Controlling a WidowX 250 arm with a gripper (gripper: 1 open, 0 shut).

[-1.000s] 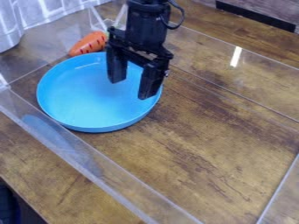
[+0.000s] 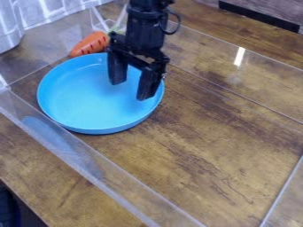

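Observation:
A black robot gripper hangs over the back part of a round blue plate, its two fingers pointing down, spread apart, with nothing visible between them. An orange carrot lies behind the plate at the upper left, with a pale green item partly hidden behind the arm beside it.
A white, grey-checked cloth hangs at the top left. Clear plastic edges run along the left front and right. The wooden surface to the right of the plate is clear.
The gripper has shifted slightly to the left in the view. The plate and carrot look unmoved.

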